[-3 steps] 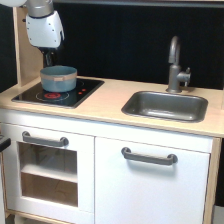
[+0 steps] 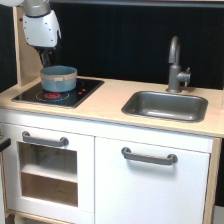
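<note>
A blue-grey pot point(image 2: 60, 82) sits upright on the black cooktop point(image 2: 88, 88) at the left of a toy kitchen counter. Directly above the pot's back left rim, the white arm reaches down, and my dark gripper point(image 2: 48, 60) is close to that rim. At this size the fingers are too small to show whether they are apart or closed, or whether they touch the pot.
To the right, a grey sink point(image 2: 166, 105) with a tall dark faucet point(image 2: 175, 66) is set into the wooden counter point(image 2: 112, 95). Below are white cabinet doors with grey handles point(image 2: 149, 157). Bare counter lies between cooktop and sink.
The arm has shifted slightly to the left above the pot. The pot looks to be in the same place on the cooktop.
</note>
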